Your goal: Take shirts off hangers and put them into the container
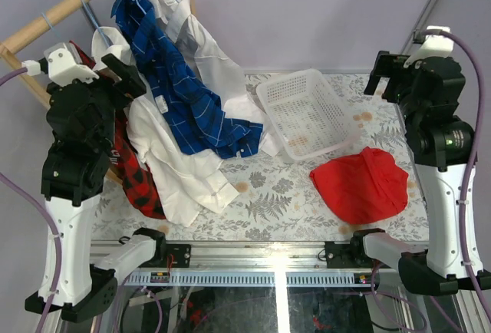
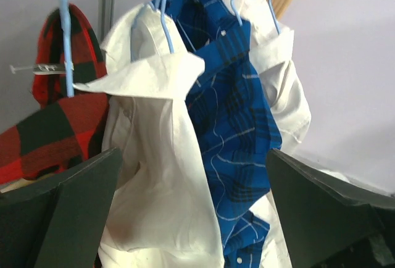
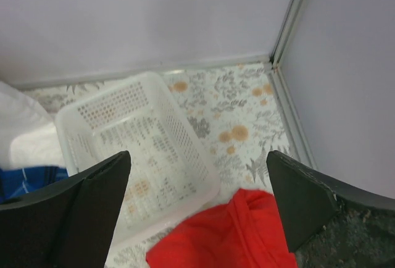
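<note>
Several shirts hang on light-blue hangers from a wooden rail at the upper left. Among them are a blue plaid shirt, a white shirt in front of it, another white shirt behind, and a red-and-black plaid shirt nearest the left. My left gripper is open, facing the front white shirt and the blue shirt, with no cloth visibly pinched. A blue hanger holds the white shirt's collar. Open and empty, my right gripper hangs over the right side.
An empty white basket stands at the back centre of the patterned table. To its front right lies a crumpled red cloth. Bare tabletop shows between the shirts' hems and the red cloth. Walls close off the back and right.
</note>
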